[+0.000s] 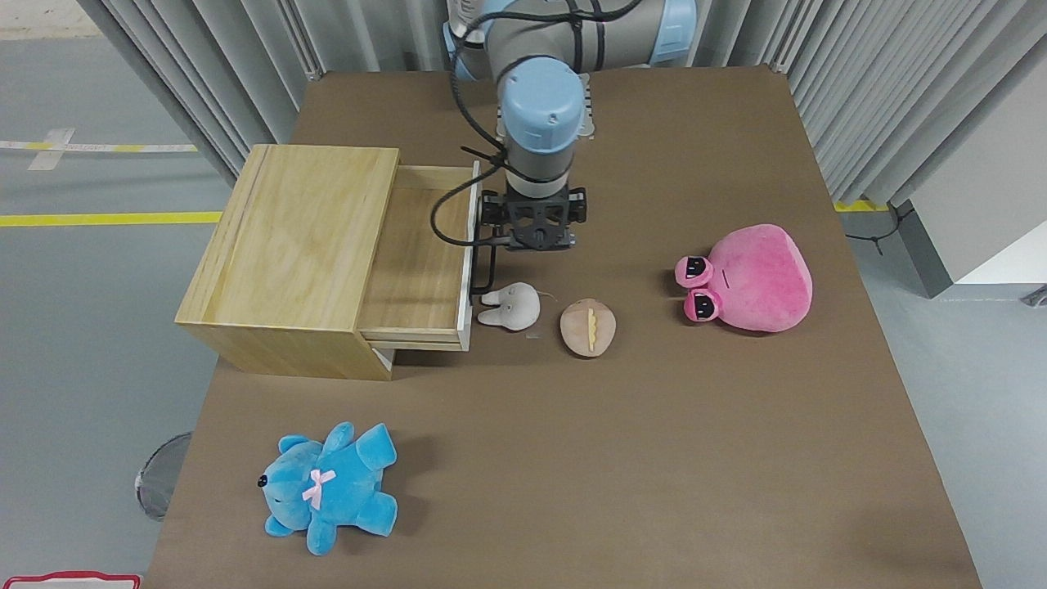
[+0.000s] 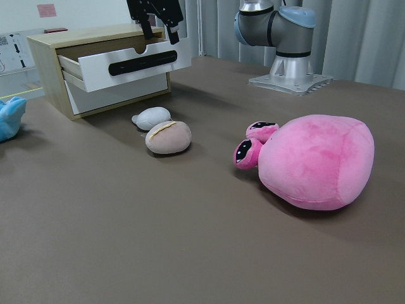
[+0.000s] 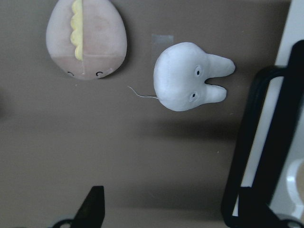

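My gripper [image 2: 161,33] hangs over the front of the pulled-out drawer [image 2: 95,71] of the wooden cabinet [image 1: 285,236]. Its fingers stand open, apart in the wrist view, beside the drawer's long black handle [image 3: 278,123]; nothing shows held. A small white plush [image 3: 183,78] with two long ears lies on the table just outside the drawer. Beside it is a round beige-pink plush [image 3: 85,40] with a yellow frill. The drawer's visible interior [image 1: 412,275] is bare wood.
A large pink plush [image 1: 751,280] lies right of the small toys. A blue bear [image 1: 329,491] lies at the front left. The brown table [image 1: 687,451] is clear at the front right and centre.
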